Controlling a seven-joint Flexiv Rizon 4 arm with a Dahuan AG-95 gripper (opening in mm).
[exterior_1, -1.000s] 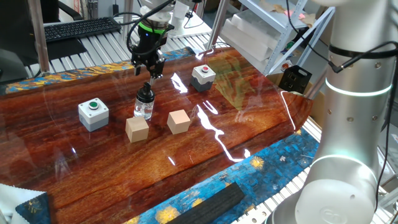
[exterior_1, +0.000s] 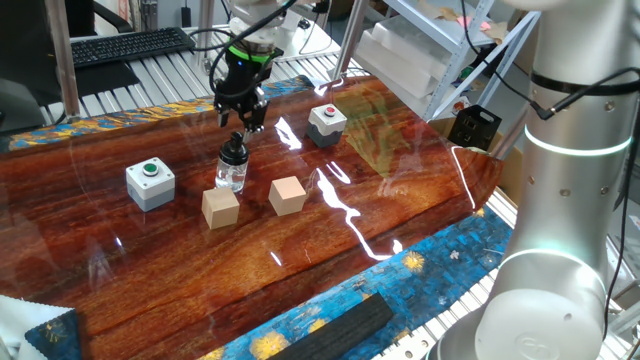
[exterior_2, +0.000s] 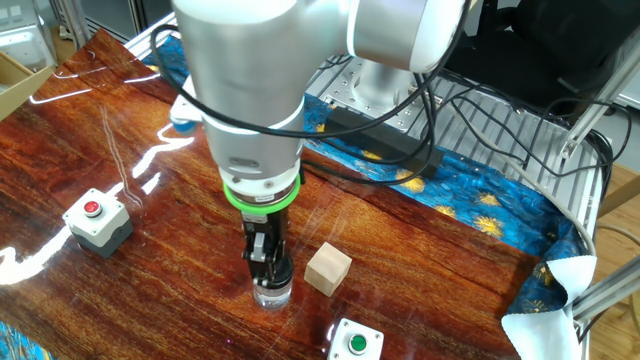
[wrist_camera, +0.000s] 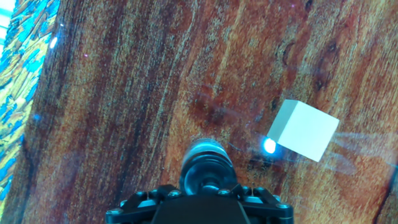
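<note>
A clear bottle with a black pump-like top (exterior_1: 232, 165) stands upright on the glossy wooden table. My gripper (exterior_1: 240, 124) hangs just above and behind its top, fingers spread apart. In the wrist view the dark bottle top (wrist_camera: 208, 171) lies straight ahead of the gripper, between its two sides. Nothing appears clamped. From the second exterior view, the gripper overlaps the bottle (exterior_2: 272, 297), so the gap between them is hidden. Two wooden cubes sit close by, one left (exterior_1: 220, 208) and one right (exterior_1: 287, 196) in the first exterior view.
A green-button box (exterior_1: 150, 184) is left of the bottle, and a red-button box (exterior_1: 326, 125) stands behind to the right. A black bar (exterior_1: 335, 330) lies along the near edge on blue patterned cloth (exterior_1: 440, 262). The front middle of the table is bare.
My gripper has come down a little and shifted slightly right in the first exterior view. The bottle, cubes and button boxes have stayed put.
</note>
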